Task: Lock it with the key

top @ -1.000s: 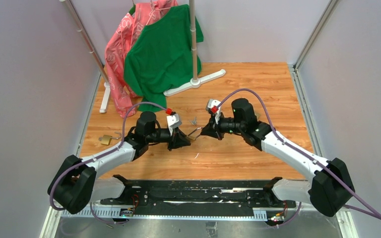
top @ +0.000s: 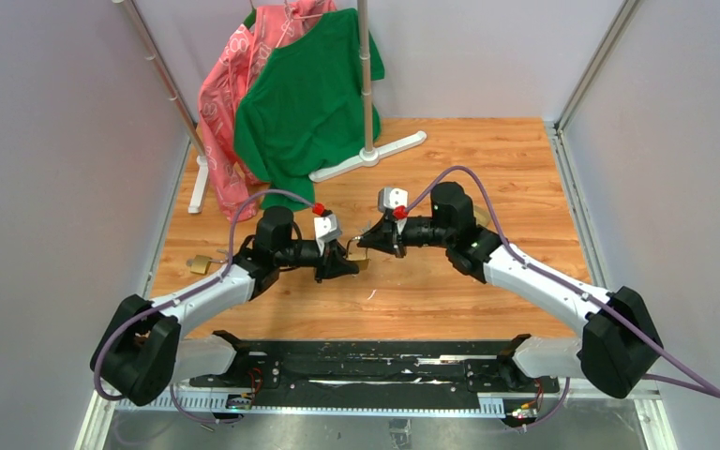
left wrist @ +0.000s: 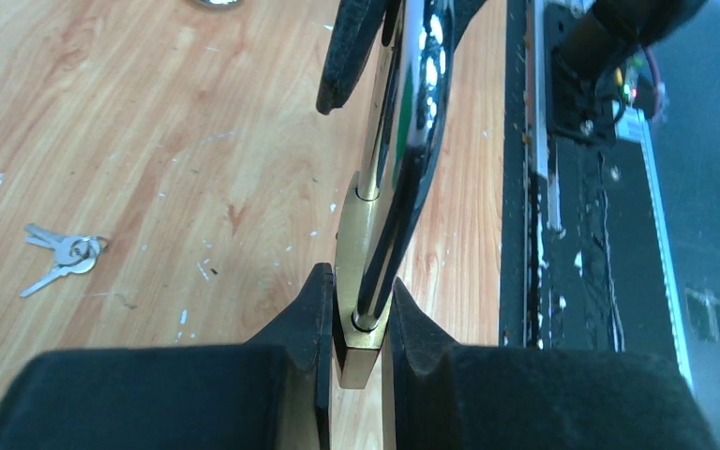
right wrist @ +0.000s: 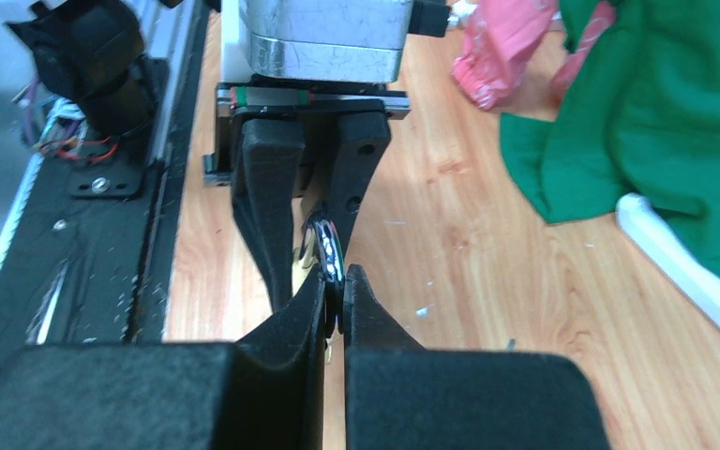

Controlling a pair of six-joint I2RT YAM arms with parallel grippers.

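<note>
In the left wrist view, a brass padlock [left wrist: 354, 267] stands with its narrow side toward me, its body pinched by my left gripper. Its silver shackle [left wrist: 428, 84] rises from the body, both legs meeting the body's top edge; whether it is latched, I cannot tell. My right gripper is shut on the shackle's curved end. From above, the left gripper [top: 349, 264] and right gripper [top: 364, 243] face each other closely over the table, the lock body between them. A bunch of keys [left wrist: 73, 253] lies flat on the wood, clear of both grippers.
Another brass padlock [top: 201, 265] lies with its shackle raised at the left. Behind the right arm, a further brass-coloured thing [top: 481, 217] is mostly hidden. A green shirt [top: 309, 103] hangs on the rack at the back, its white foot [top: 400, 144] on the wood. The front right of the table is bare.
The right gripper has moved left, closer to the left one. The shackle, which slanted toward the right, now stands steeper. The left gripper has shifted slightly to the left.
</note>
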